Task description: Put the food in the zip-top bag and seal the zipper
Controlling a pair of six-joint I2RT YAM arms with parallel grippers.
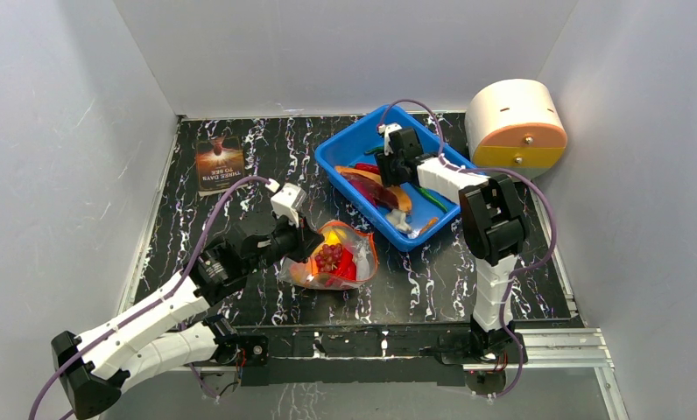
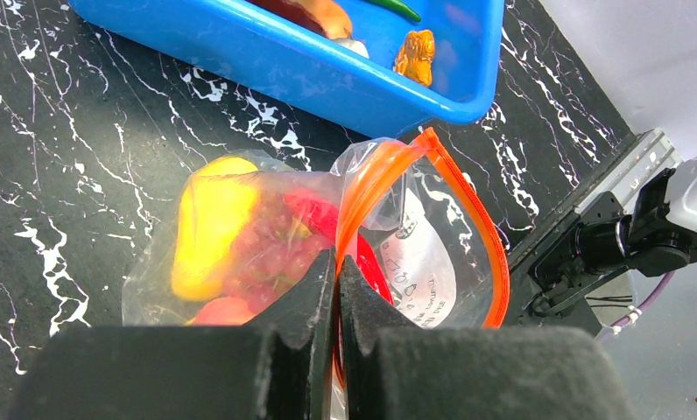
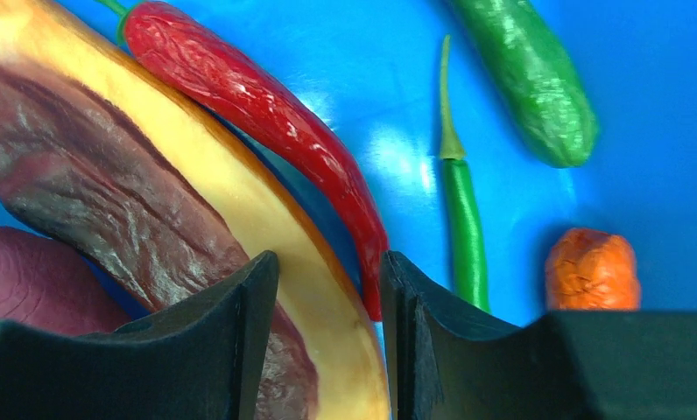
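Note:
The clear bag with an orange zip rim lies mouth open on the table, with a yellow fruit, grapes and red food inside. My left gripper is shut on the bag's rim. Over in the blue bin, my right gripper is down among the food. Its fingers stand on either side of the pale edge of a long bun-like food with a brown filling. A red chili runs beside that edge, its tip by the right finger. The lower fingers' contact is partly hidden.
Also in the bin are a purple food, a green chili, a cucumber and an orange piece. A book lies at the back left. A white and yellow box stands beyond the bin.

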